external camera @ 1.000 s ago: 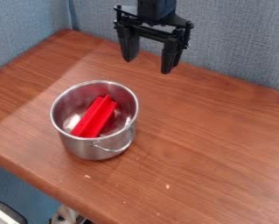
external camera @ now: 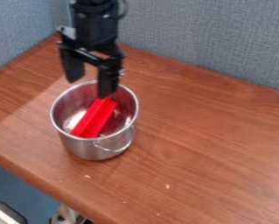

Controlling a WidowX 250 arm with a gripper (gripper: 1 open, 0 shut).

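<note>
My black gripper point(external camera: 90, 72) hangs open over the back of a steel pot point(external camera: 93, 140), its two fingers pointing down and spread apart. A long red object point(external camera: 94, 118) lies slanted inside the pot, below the gripper, with nothing seen between the fingers.
The wooden table point(external camera: 212, 157) is bare to the right of the pot. Grey padded walls point(external camera: 205, 35) border the back and left. At the lower left the table edge drops to a blue surface with some small items.
The gripper has moved from the back centre leftward, toward the viewer and down to just over the pot. The pot and red object look unmoved.
</note>
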